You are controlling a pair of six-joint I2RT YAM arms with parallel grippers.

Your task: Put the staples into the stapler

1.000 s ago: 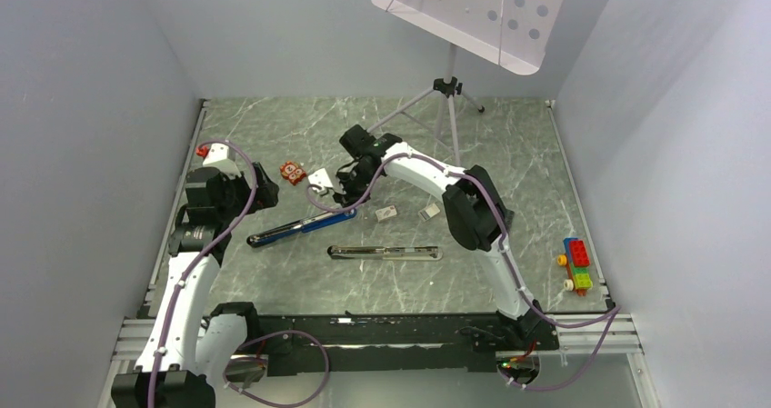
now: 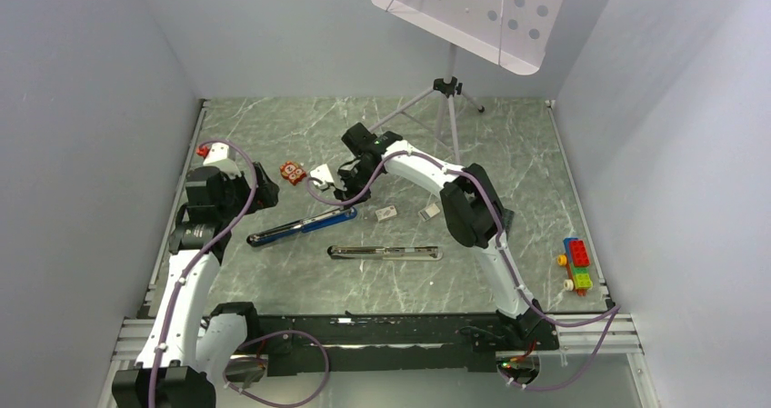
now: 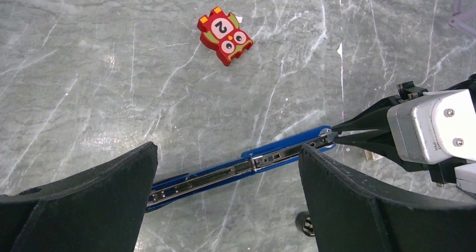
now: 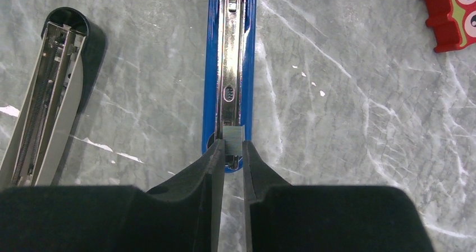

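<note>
An opened blue stapler [image 2: 300, 227] lies diagonally on the marble table, its channel facing up. My right gripper is at its end, fingertips close together at a small grey staple strip [image 4: 233, 134] over the channel; whether they grip it or only touch it I cannot tell. My left gripper stands open at the left, with nothing held between its fingers, the blue stapler visible below it. A second, grey stapler [image 2: 385, 253] lies opened in front of the blue one.
A red owl toy [image 2: 293, 172] lies behind the blue stapler. Small boxes [image 2: 386, 213] lie right of it, a toy block car [image 2: 575, 266] at the right edge. A tripod stand [image 2: 447, 94] rises at the back. The front middle table is mostly clear.
My right gripper has shifted very slightly upward in the top view since a second ago. The left arm has not moved.
</note>
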